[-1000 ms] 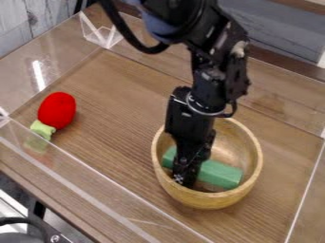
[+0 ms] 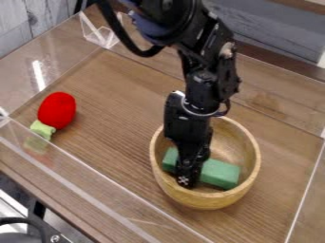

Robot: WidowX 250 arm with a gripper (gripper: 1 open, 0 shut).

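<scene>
My black gripper (image 2: 183, 167) reaches down from the top into a tan wooden bowl (image 2: 244, 195) at the lower right, its fingers at a green block (image 2: 219, 173) lying inside. It appears shut on the block, though the dark fingers hide the contact.
A red round object (image 2: 57, 112) and a small pale green item (image 2: 42, 131) lie on the wooden table at the left. The middle-left and far right of the table are clear. Light walls border the table at the top.
The gripper has shifted slightly within the bowl. The bowl and green block look nearly unchanged.
</scene>
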